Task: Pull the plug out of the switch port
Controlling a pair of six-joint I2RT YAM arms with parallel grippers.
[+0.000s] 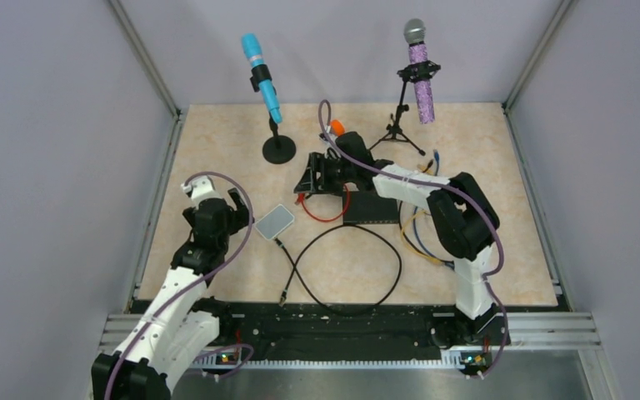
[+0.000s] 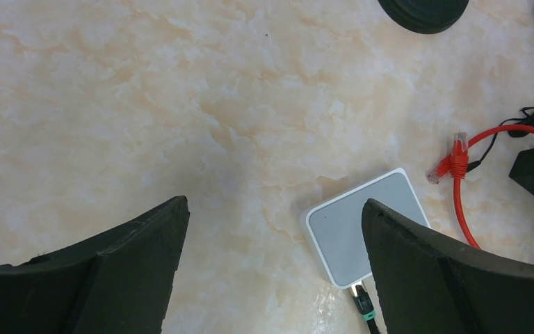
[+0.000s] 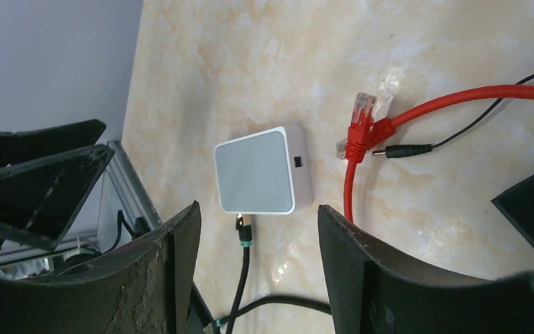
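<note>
The black switch (image 1: pixel 371 208) lies right of centre, partly covered by my right arm. Both clear plug ends of the red cable (image 3: pixel 360 136) rest together on the table, left of the switch and free of any port. Above and beside them, my right gripper stands open with nothing between its fingers. A grey-topped white box (image 3: pixel 254 174) has a black cable's plug (image 3: pixel 244 229) in its near side. My left gripper is open and empty over the table, left of that box.
A black cable loop (image 1: pixel 398 267) occupies the front centre. Yellow and blue cables (image 1: pixel 421 242) lie to the right. Behind stand a blue microphone (image 1: pixel 262 79) and a purple one (image 1: pixel 421 83). A thin black lead (image 3: pixel 407 150) ends beside the red plugs. The table's left side is clear.
</note>
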